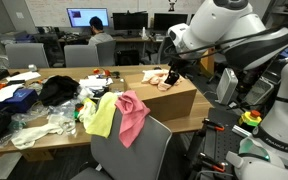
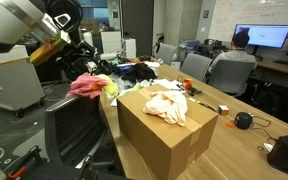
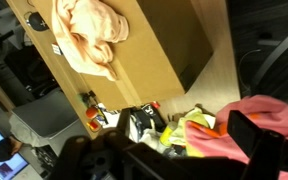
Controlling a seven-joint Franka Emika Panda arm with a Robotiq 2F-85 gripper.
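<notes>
My gripper is open, its dark fingers wide apart at the bottom of the wrist view with nothing held between them. In exterior view 2 the gripper (image 2: pixel 84 52) hangs in the air above the chair side of the table. A pink towel (image 1: pixel 132 118) and a yellow towel (image 1: pixel 103 114) drape over the back of the grey chair (image 1: pixel 134 155). The pink towel (image 3: pixel 259 125) shows at lower right in the wrist view, apart from the gripper. On the cardboard box (image 2: pixel 164 137) lies a crumpled peach cloth (image 2: pixel 168 106).
The table (image 2: pixel 234 150) holds dark and white clothes (image 1: pixel 56 90) left of the box. A black kettle-like object (image 2: pixel 285 155) and a small round black item (image 2: pixel 244 121) stand beyond the box. A person (image 2: pixel 235 38) sits in the background.
</notes>
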